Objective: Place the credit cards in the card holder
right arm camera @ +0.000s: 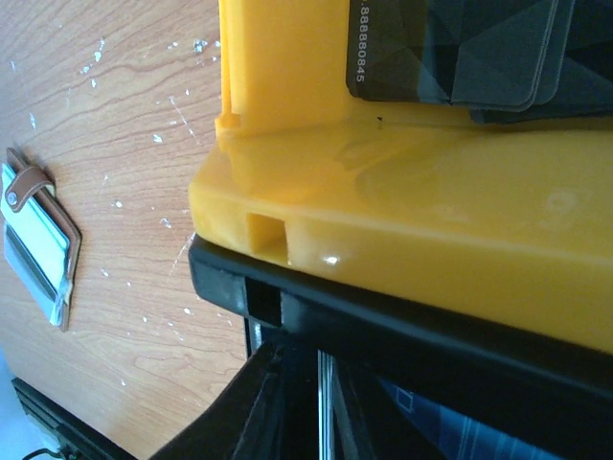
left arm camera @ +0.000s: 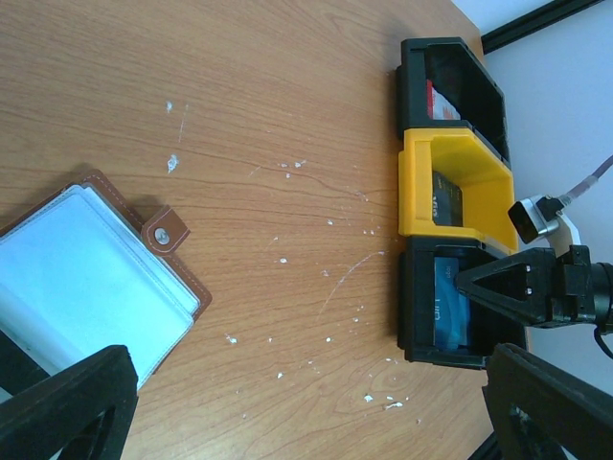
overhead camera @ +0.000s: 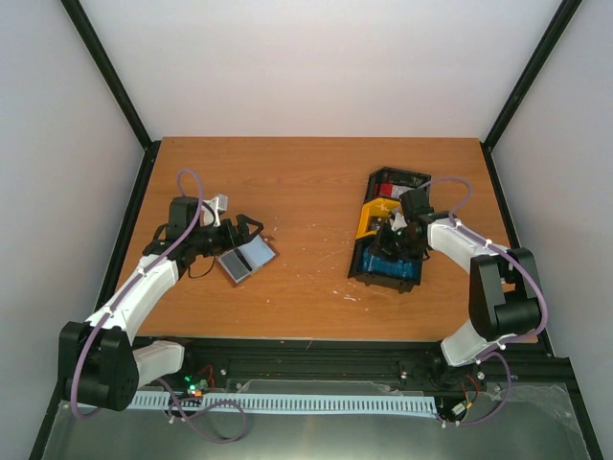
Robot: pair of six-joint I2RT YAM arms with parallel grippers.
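Observation:
An open card holder [overhead camera: 247, 259] with clear sleeves and brown leather edging lies on the table's left. Above it my left gripper [overhead camera: 251, 226] stands open, empty. In the right wrist view, my right gripper reaches into the front black bin, fingers either side of a narrow upright pale strip; whether it grips that is unclear. A blue card [left arm camera: 450, 307] lies in that bin, dark cards [right arm camera: 441, 48] in the yellow bin [right arm camera: 402, 230], and red-and-white cards [overhead camera: 391, 190] in the rear black bin [left arm camera: 414, 81].
The three bins stand in a row on the right of the wooden table [overhead camera: 306, 172]. The middle and back left of the table are clear, apart from small pale flecks.

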